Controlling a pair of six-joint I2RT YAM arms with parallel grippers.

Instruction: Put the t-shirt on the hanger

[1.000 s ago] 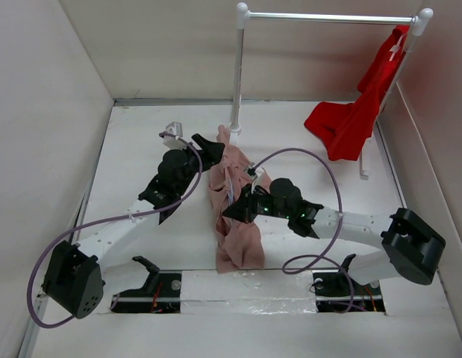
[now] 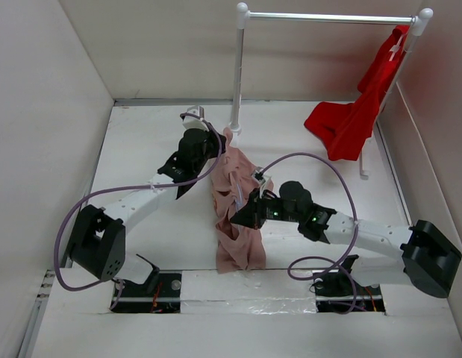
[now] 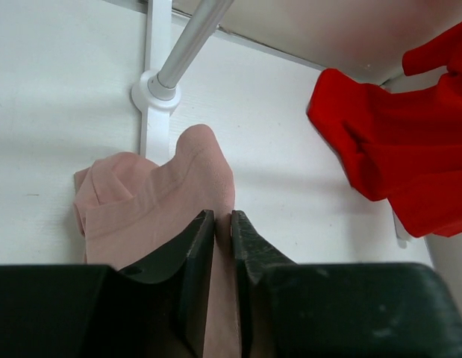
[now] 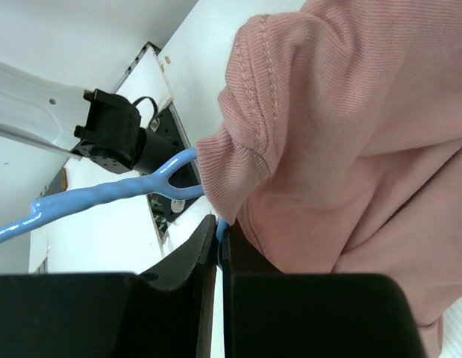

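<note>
A pink t shirt [image 2: 242, 242] lies crumpled in the table's middle. My left gripper is at its upper edge, fingertips close together on a fold of pink cloth; whether they pinch it is unclear. My right gripper is shut on a blue hanger [image 4: 104, 195], whose forked end disappears under a ribbed, stitched edge of the shirt.
A rail [image 2: 328, 16] on white posts stands at the back, one post foot [image 3: 156, 93] just beyond the shirt. A red garment [image 2: 342, 127] hangs at its right end and rests on the table. The left of the table is clear.
My left arm has shifted toward the back and slightly right along the shirt's upper part, sinking a little. The right gripper has moved slightly right with the hanger, now nearly still.
</note>
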